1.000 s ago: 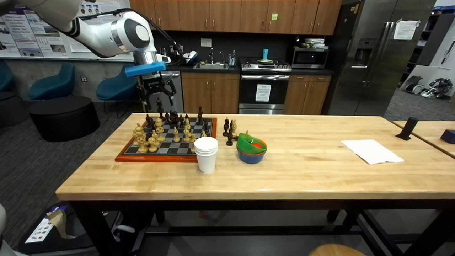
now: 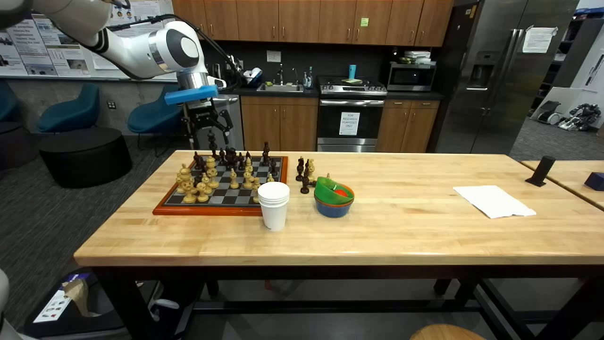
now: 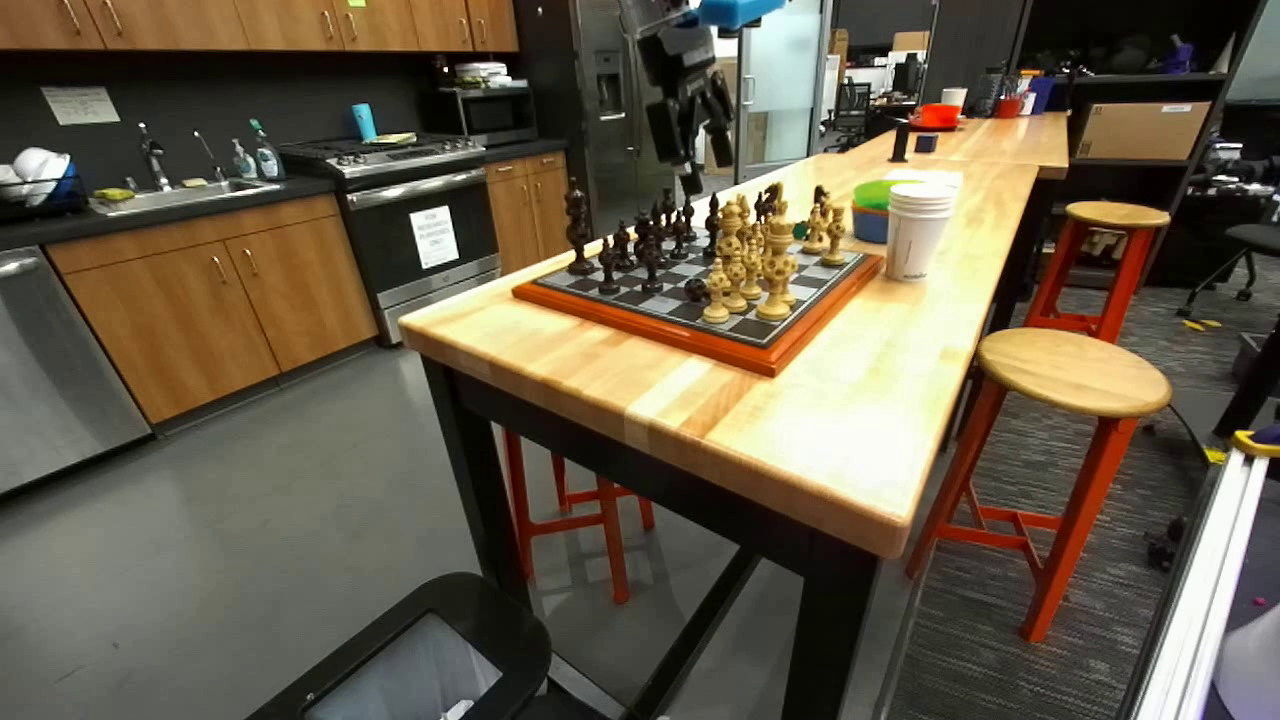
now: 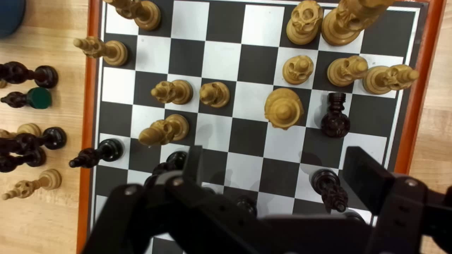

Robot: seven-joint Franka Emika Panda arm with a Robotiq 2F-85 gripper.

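Observation:
My gripper is open above the chessboard (image 2: 226, 210), its two dark fingers wide apart with nothing held between them. Beneath it, in the wrist view, dark and pale pieces stand on the squares. One dark piece (image 4: 335, 120) lies on its side among the pale ones. A dark piece (image 4: 330, 189) stands close to the right finger in that view, well below it. The left finger hides part of another dark piece (image 4: 163, 169). In exterior view 2 the gripper hangs clear over the board's dark pieces (image 3: 578, 228).
Several removed pieces (image 2: 306, 176) stand beside the board. Nearby are stacked white cups (image 2: 274, 207) and nested bowls (image 2: 332, 198). A white sheet (image 2: 493, 201) lies farther right, with bare tabletop (image 2: 407, 192) between.
My gripper has shifted very slightly left in exterior view 1, at a slightly lower height. The pieces, cups and bowls are where they were.

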